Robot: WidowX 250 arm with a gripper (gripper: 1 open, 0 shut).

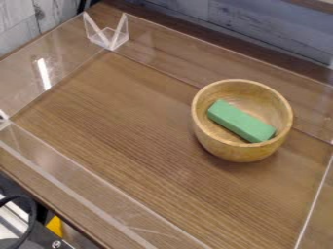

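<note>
A round light-wooden bowl (224, 146) sits on the right side of the wooden table, holding a green rectangular block (240, 121) that lies at a slant inside it. At the bottom-left corner, a dark piece of hardware with a little yellow is partly in frame; whether it belongs to the gripper is unclear. No gripper fingers can be made out.
The wooden table (117, 146) is mostly clear on the left and in front of the bowl. Clear plastic edging runs along the left, with a clear bracket (107, 35) at the back left. A pale wall borders the back.
</note>
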